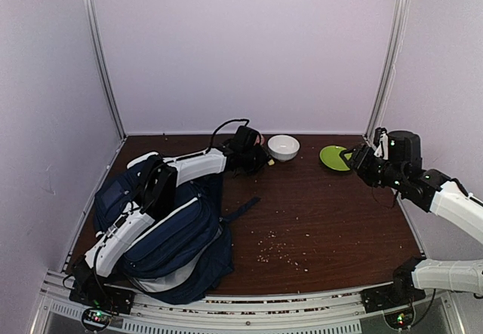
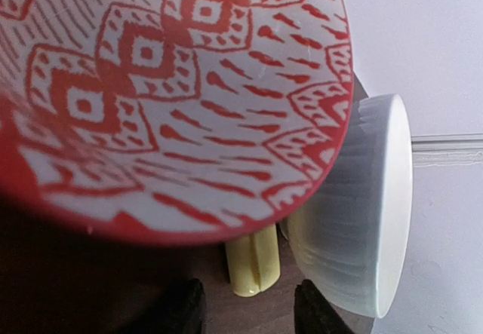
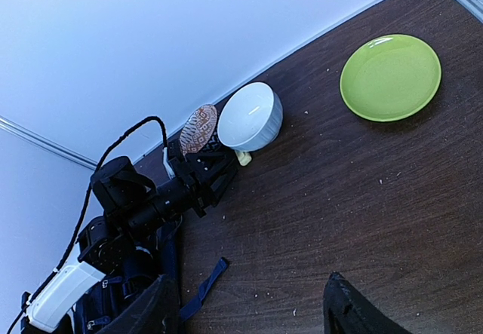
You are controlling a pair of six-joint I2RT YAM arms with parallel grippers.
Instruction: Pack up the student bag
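Observation:
The navy bag [image 1: 177, 232] lies at the left of the table, partly under my left arm. Past it, my left gripper [image 1: 264, 165] is close to a yellow stick-shaped piece [image 2: 253, 262]. Its two fingers stand apart, with the yellow piece's end showing ahead of the gap. A red-and-white patterned dish [image 2: 204, 115] covers the rest of that piece in the left wrist view; whether they touch cannot be told. My right gripper [image 1: 349, 155] hangs at the right, its fingers apart and nothing between them.
Just right of the yellow piece stands a white bowl [image 1: 284, 148] [image 3: 250, 117]. A green plate [image 1: 335, 158] [image 3: 390, 78] lies farther right. Small crumbs [image 1: 277, 249] dot the front middle; the table's [image 1: 324, 213] centre is otherwise clear.

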